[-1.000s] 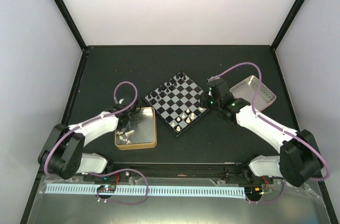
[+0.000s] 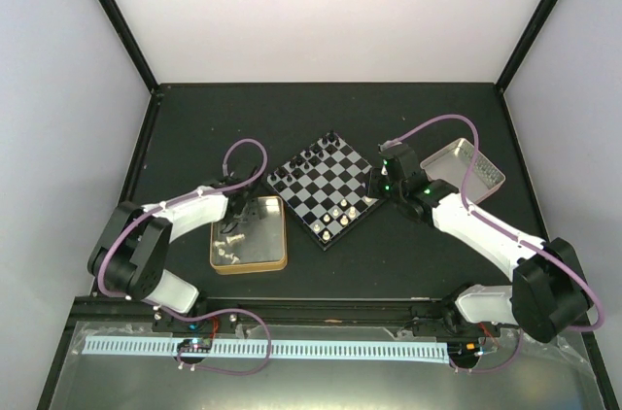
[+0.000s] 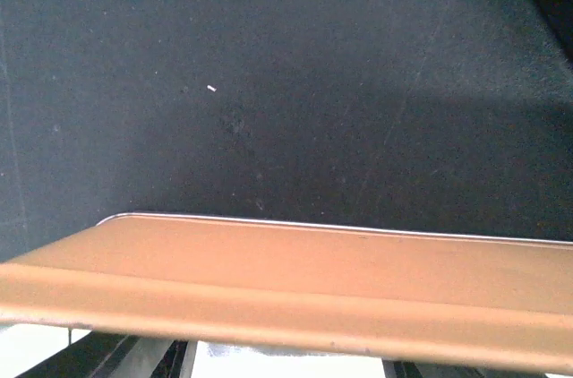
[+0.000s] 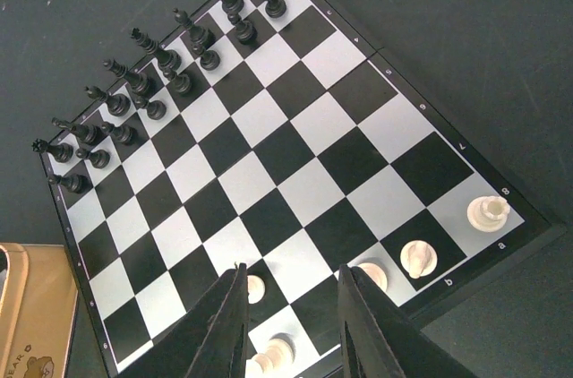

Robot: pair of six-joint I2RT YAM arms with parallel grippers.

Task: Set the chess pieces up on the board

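Note:
The chessboard (image 2: 326, 177) lies at the centre with black pieces (image 4: 161, 55) along one edge and several white pieces (image 4: 418, 257) near the opposite edge. My left gripper (image 2: 238, 201) is over the tan box (image 2: 248, 264), which holds several white pieces (image 2: 230, 245); its wrist view shows mostly the dark table, with the box wall (image 3: 286, 279) below, and its fingers are hard to make out. My right gripper hangs above the board's white side, fingers apart, nothing seen between them at the tips.
A silver tray (image 2: 462, 167) sits at the right. The dark table (image 2: 292, 109) is free behind the board and in front of it.
My left arm and wrist have shifted, rising slightly and moving over the box. The right arm looks unchanged.

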